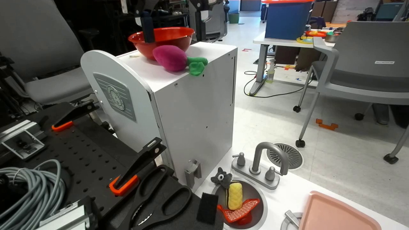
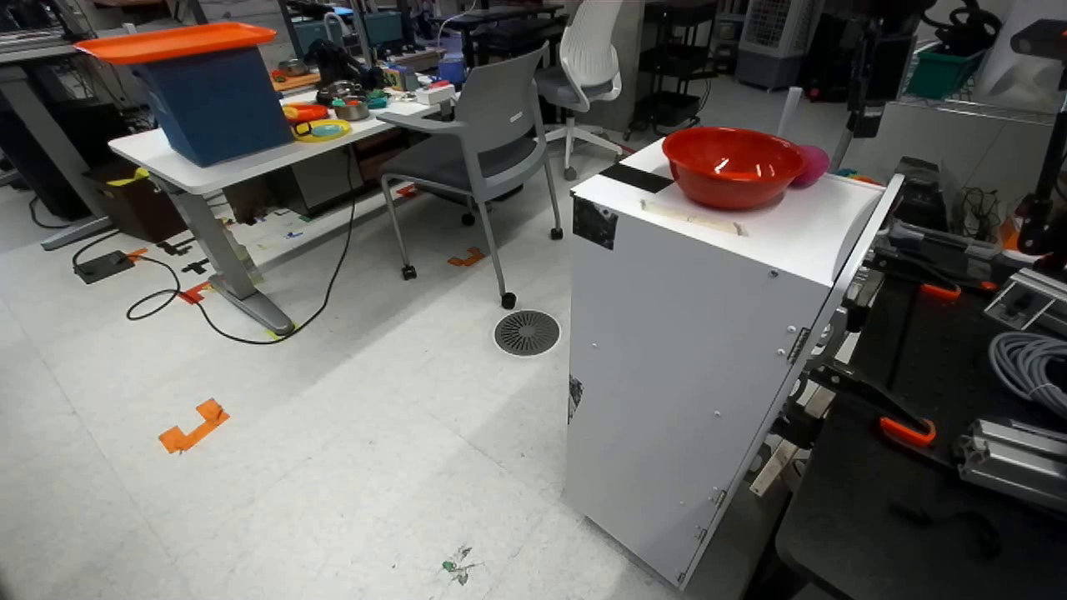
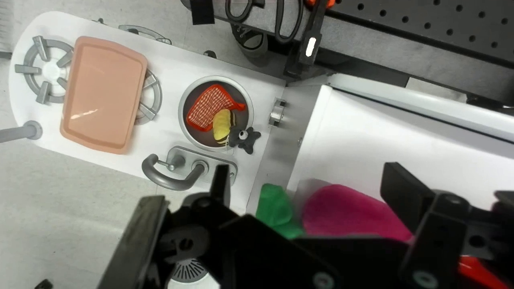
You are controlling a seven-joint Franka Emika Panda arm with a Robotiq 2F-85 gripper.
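Note:
A magenta plush vegetable with green leaves [image 1: 170,58] lies on the white cabinet top [image 1: 216,51], in front of a red bowl [image 1: 168,34]. Its leafy end hangs over the cabinet's edge. Above the bowl and plush stands my gripper [image 1: 172,28], its two dark fingers spread apart with nothing held. In the wrist view the plush [image 3: 347,212] shows below and between the open fingers, partly hidden by the gripper body. From the other side, the bowl [image 2: 730,165] hides most of the plush [image 2: 812,165].
Beside the cabinet, a sink basin [image 3: 190,127] holds a red checked item [image 3: 212,106], a yellow toy [image 3: 221,124] and a grey toy [image 3: 243,136] at its rim. A faucet [image 3: 176,180] and pink tray [image 3: 103,96] share that counter. The cabinet's upright back panel [image 1: 115,92] borders its top.

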